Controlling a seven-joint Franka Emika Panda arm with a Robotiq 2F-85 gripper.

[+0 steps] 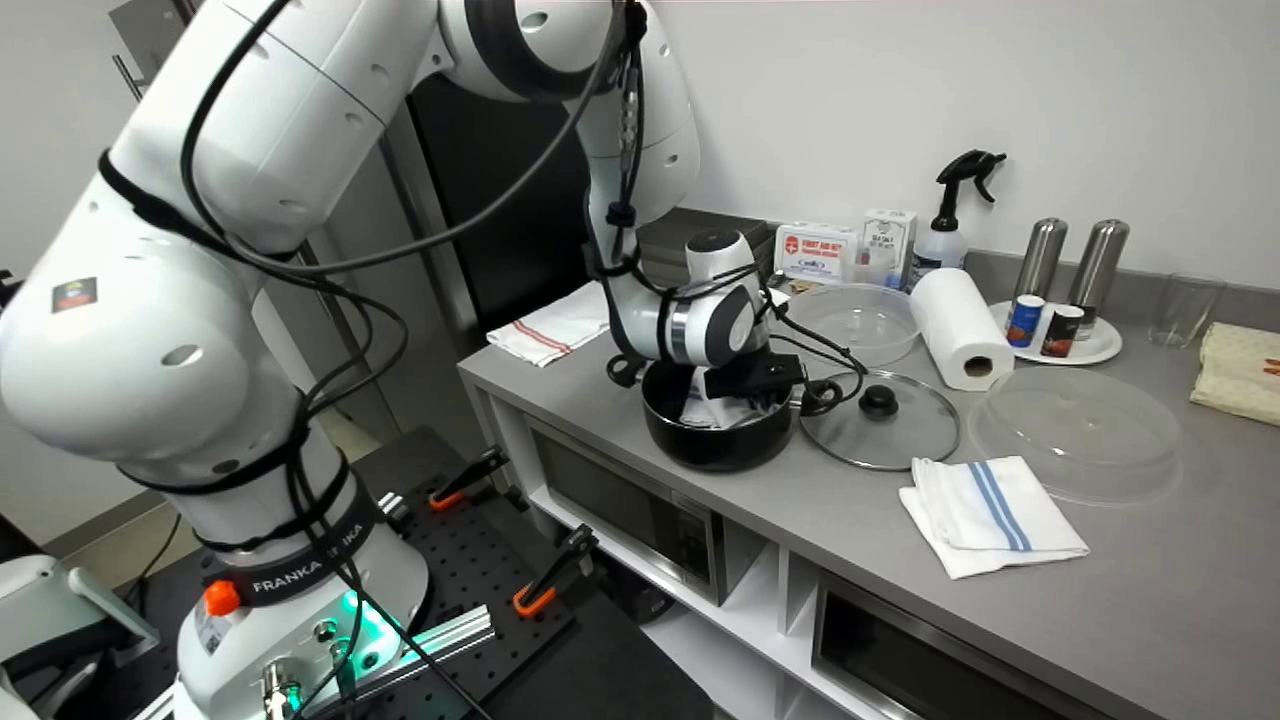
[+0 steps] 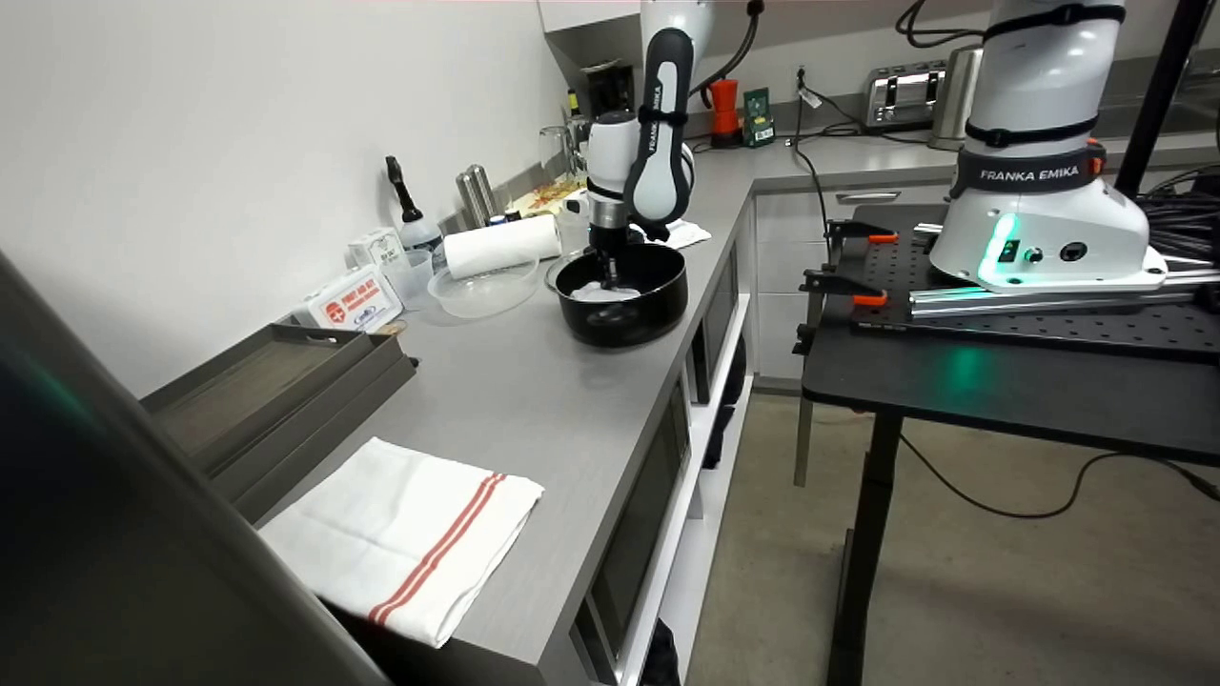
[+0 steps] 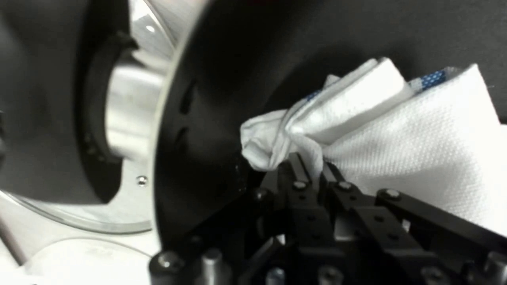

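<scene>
In the wrist view, my gripper is shut on a pinched fold of a white cloth (image 3: 408,137) with blue edging. That cloth lies bunched inside a black pot (image 1: 716,444), its right part running out of the wrist view. My gripper reaches down into the pot, close to its inner wall, with the pot's handle (image 3: 47,95) just beyond the rim. From the second exterior view the pot (image 2: 626,318) stands on the counter and some white cloth (image 2: 603,292) shows inside it, below the dark fingers.
A glass lid (image 1: 840,432) lies right beside the pot. Farther right are a folded blue-striped towel (image 1: 990,510) and a clear plastic cover (image 1: 1080,420). Behind stand a paper towel roll (image 1: 954,318) and a clear bowl (image 1: 854,322). A red-striped towel (image 2: 412,537) lies near the counter's end.
</scene>
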